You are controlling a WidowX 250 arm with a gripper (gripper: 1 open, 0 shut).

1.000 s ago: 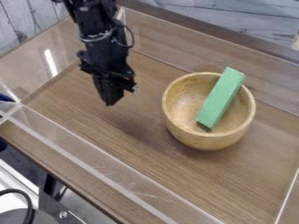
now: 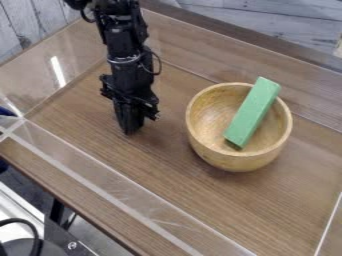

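The black robot arm reaches down from the top left, and its gripper (image 2: 130,122) is low over the wooden table, left of a tan bowl (image 2: 214,140). The gripper looks shut, though its dark fingertips are hard to make out; no object shows between them. A green oblong block (image 2: 253,110) lies tilted in the bowl, its upper end resting past the back rim.
The wooden table (image 2: 160,205) is bare in front of the gripper and behind the bowl. A strip of clear tape or edging crosses the left part. Black cables hang at the lower left edge.
The gripper has moved downward and slightly toward the front of the table. The bowl and green block have not visibly moved.
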